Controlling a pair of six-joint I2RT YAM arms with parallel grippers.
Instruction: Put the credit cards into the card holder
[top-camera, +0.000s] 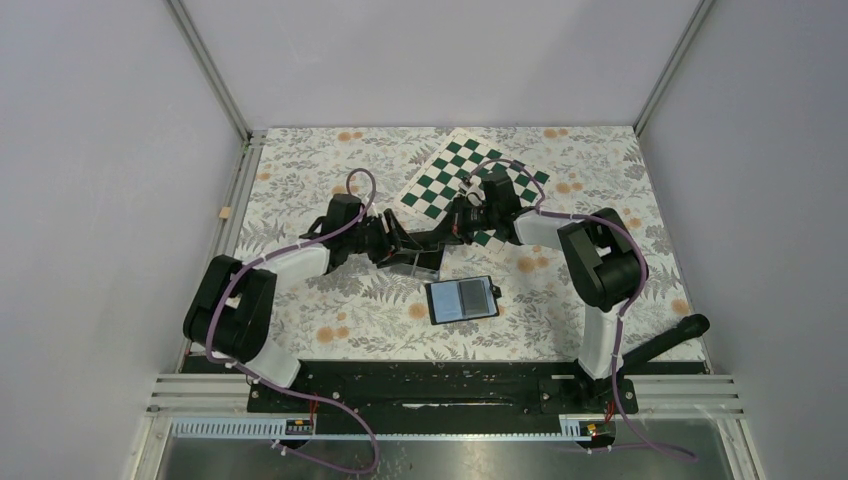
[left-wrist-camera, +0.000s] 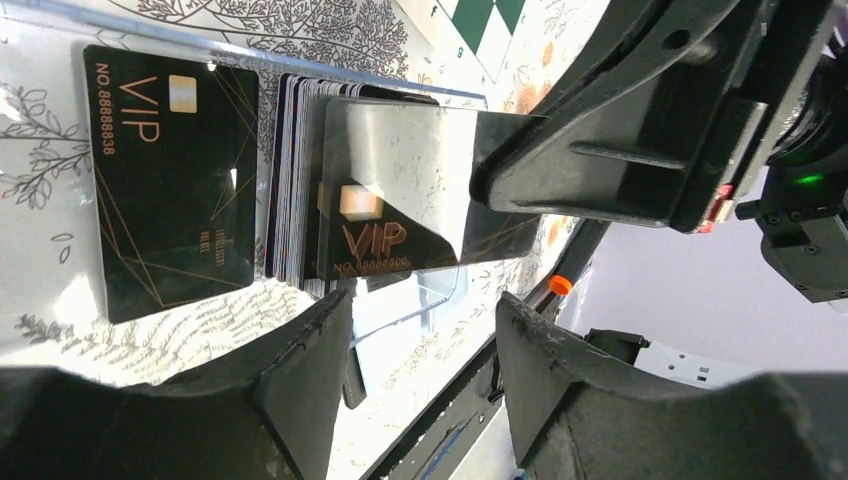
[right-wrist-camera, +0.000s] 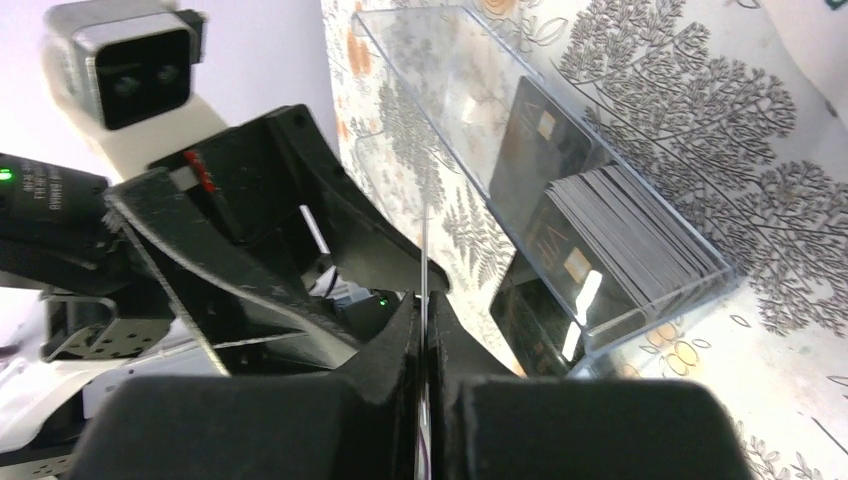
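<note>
A black VIP card hangs above the clear box of cards, its far end pinched in my right gripper; in the right wrist view the card shows edge-on as a thin pale line. My left gripper is open, its fingertips apart just in front of that card with nothing between them. Inside the clear box (right-wrist-camera: 540, 75), a row of cards (right-wrist-camera: 630, 235) stands on edge and another black VIP card (left-wrist-camera: 175, 180) lies flat. The open, dark-edged card holder (top-camera: 463, 299) lies in front of both grippers, slightly turned.
A green-and-white checkered sheet (top-camera: 440, 180) lies behind the grippers. A black cylinder-ended rod (top-camera: 665, 340) rests at the front right corner. The patterned table (top-camera: 330, 320) is clear to the left and right of the card holder.
</note>
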